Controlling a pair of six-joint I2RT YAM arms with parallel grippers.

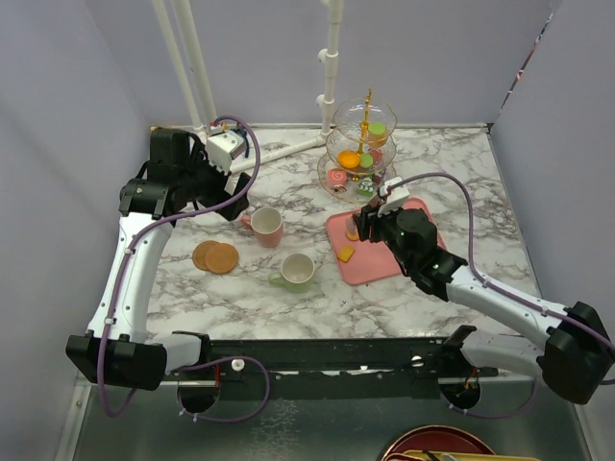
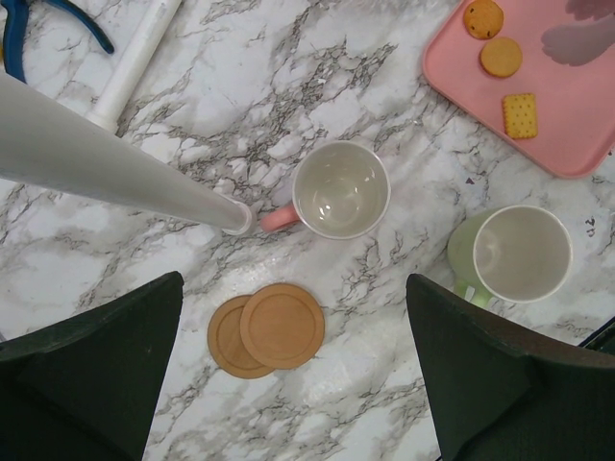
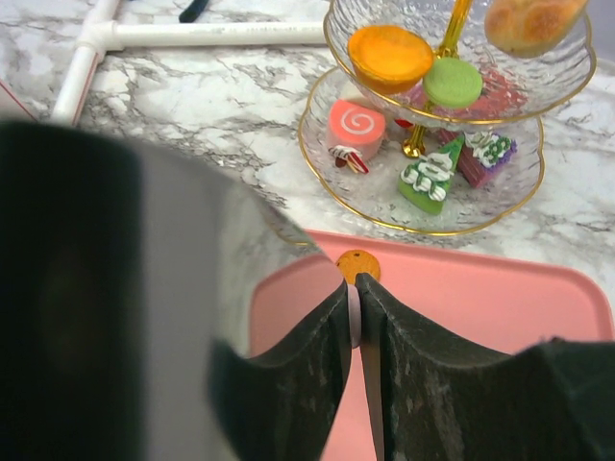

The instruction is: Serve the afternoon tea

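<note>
My right gripper [image 1: 361, 229] is over the left part of the pink tray [image 1: 365, 274], shut on a small pale pink item [image 3: 355, 315] that shows only as a sliver. Under and near it lie a chip cookie [image 2: 482, 17], a plain round cookie [image 2: 501, 57] and a square cracker [image 2: 520, 115]. Behind the tray rises the tiered glass stand [image 1: 323, 182] with several sweets. My left gripper hangs wide open and empty above the table's left side. Below it are two brown coasters [image 2: 282, 327], a pink-handled cup [image 2: 341, 190] and a green cup [image 2: 509, 254].
White pipes [image 1: 288, 149] run along the back and rise beside the stand. Blue-handled pliers [image 2: 13, 38] lie at the back left. The marble table is bare in front of the coasters and right of the tray.
</note>
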